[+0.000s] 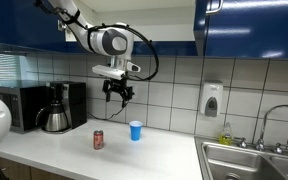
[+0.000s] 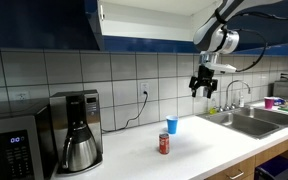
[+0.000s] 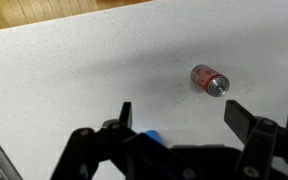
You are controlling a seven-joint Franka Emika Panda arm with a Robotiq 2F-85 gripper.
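Observation:
A red can (image 1: pixel 98 140) stands upright on the white counter, and a blue cup (image 1: pixel 135 131) stands behind it to the right. High above the counter hangs my gripper (image 1: pixel 117 100), well clear of both. In the wrist view the fingers (image 3: pixel 124 112) are spread wide apart, with only bare counter between them. From above, the red can (image 3: pixel 210 80) shows beyond the fingers at upper right. Part of the blue cup (image 3: pixel 154 135) peeks out at the bottom, the rest hidden by the gripper.
A steel kettle (image 2: pixel 81 148) and a coffee machine (image 2: pixel 84 105) stand beside a black microwave (image 2: pixel 16 145). The sink (image 1: pixel 239 162) lies right of the counter (image 1: pixel 159 158), whose right part is free. Blue cabinets (image 1: pixel 254 35) hang above.

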